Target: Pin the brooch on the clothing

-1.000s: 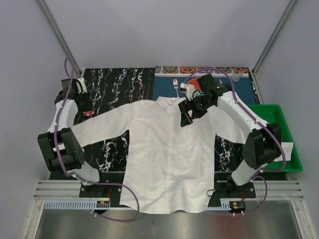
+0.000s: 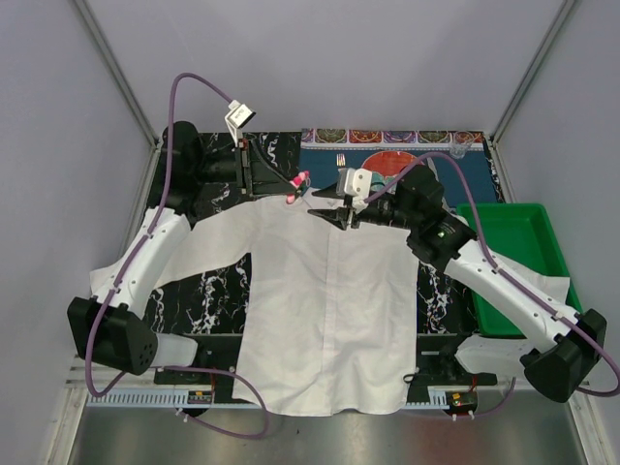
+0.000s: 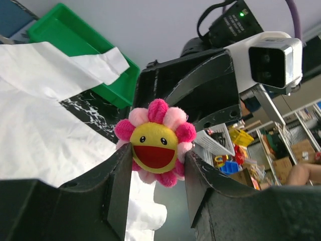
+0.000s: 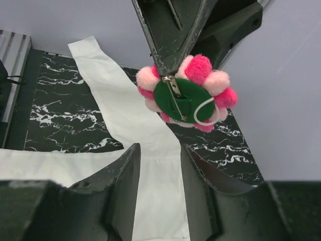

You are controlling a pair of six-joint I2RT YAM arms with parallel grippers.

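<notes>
The flower brooch (image 3: 158,145), pink petals with a yellow smiling face, is held up by my left gripper, which is shut on it. In the right wrist view its green back (image 4: 178,98) shows a metal pin. My right gripper stands part open just below it, nothing between its fingers; in the top view it faces the brooch from the right. The white shirt (image 2: 325,310) lies spread beneath both grippers.
A green bin (image 2: 513,232) stands at the right. A blue mat with a red plate (image 2: 387,162) and a fork (image 2: 340,161) lies at the back. Black marble-patterned surface surrounds the shirt.
My left gripper has risen from the far left and moved right with the brooch, toward the middle. My right arm has lifted and turned, and the two grippers now nearly meet.
</notes>
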